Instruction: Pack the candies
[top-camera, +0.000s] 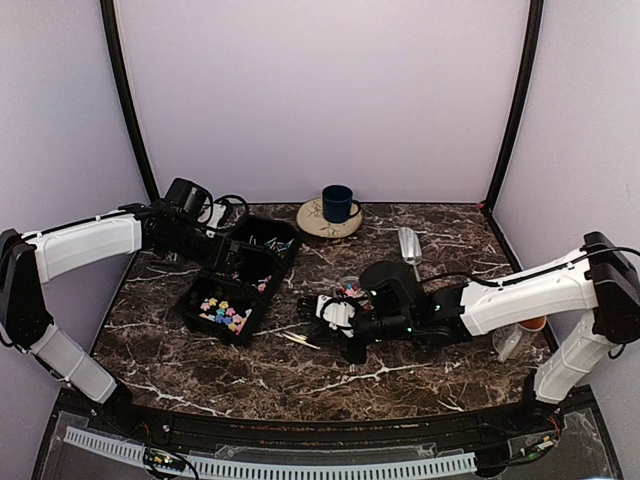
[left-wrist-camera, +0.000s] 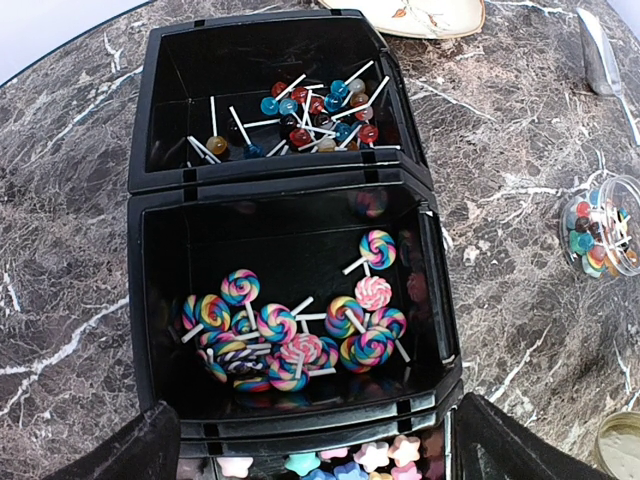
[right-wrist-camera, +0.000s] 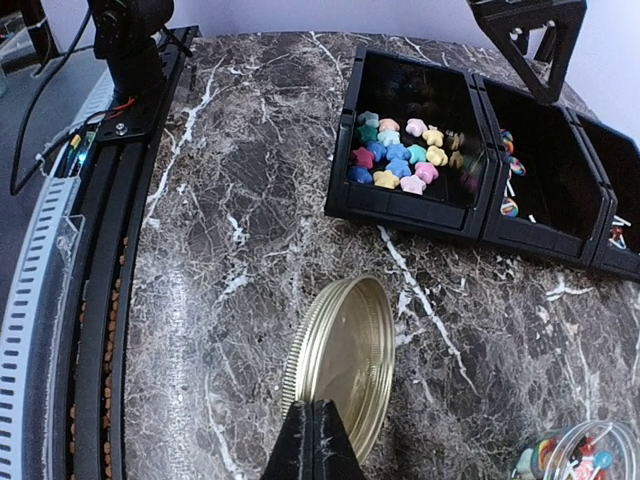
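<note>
A gold jar lid (right-wrist-camera: 365, 350) stands tilted nearly on edge in the right wrist view. My right gripper is shut, its fingertips at the lid's lower rim, pinching that thin edge. From above, the lid (top-camera: 300, 340) appears as a narrow sliver beside the right gripper. The clear jar of mixed candies (left-wrist-camera: 600, 228) stands open on the marble table; the right arm partly covers it in the top view. My left gripper is open over the black bins, which hold lollipops (left-wrist-camera: 285, 330), small ball pops (left-wrist-camera: 325, 115) and star candies (right-wrist-camera: 400, 155).
A dark mug (top-camera: 338, 204) sits on a plate (top-camera: 330, 228) at the back. To its right lies a metal scoop (top-camera: 410, 245). An orange-topped container (top-camera: 525, 330) is partly hidden by the right arm. Bare marble lies at the front left.
</note>
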